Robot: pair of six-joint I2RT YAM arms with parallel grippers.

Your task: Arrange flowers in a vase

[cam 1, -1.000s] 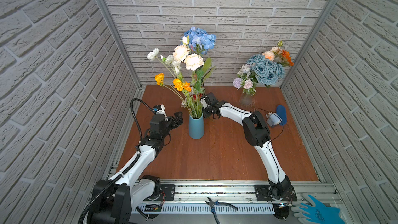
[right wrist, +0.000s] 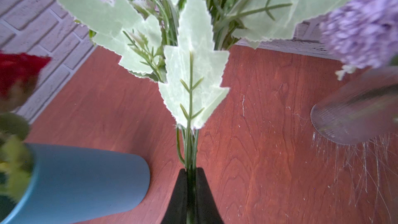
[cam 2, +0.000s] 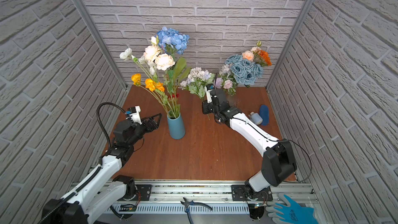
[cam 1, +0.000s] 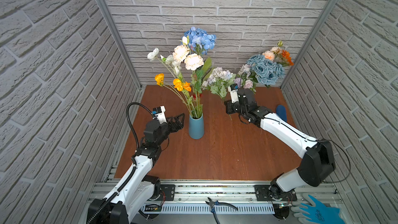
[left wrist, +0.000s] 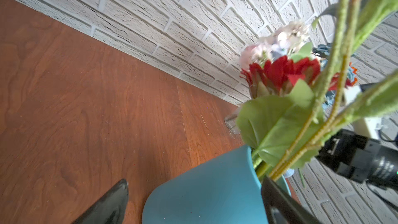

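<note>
The teal vase (cam 1: 196, 128) holds blue hydrangea, white, orange and red flowers. My left gripper (cam 1: 178, 120) is open left of its rim, empty; in the left wrist view its fingers flank the vase. My right gripper is shut on the thin green stems of a bunch of pale lilac-white flowers (cam 1: 219, 74) with serrated leaves, raised right of the vase in the top views. A clear glass vase (right wrist: 352, 112) with blue, pink, orange and lilac flowers (cam 1: 265, 70) stands at the back right.
A blue oval object (cam 2: 263, 115) and a pale bottle (cam 2: 255, 118) lie at the table's right. The front middle of the table (cam 1: 223, 157) is clear. Pliers (cam 1: 213, 205) and a blue glove (cam 1: 315, 211) lie outside the front edge.
My right gripper has risen and moved right with the pale flower bunch, which was low behind the vase's flowers. The left arm has shifted only slightly.
</note>
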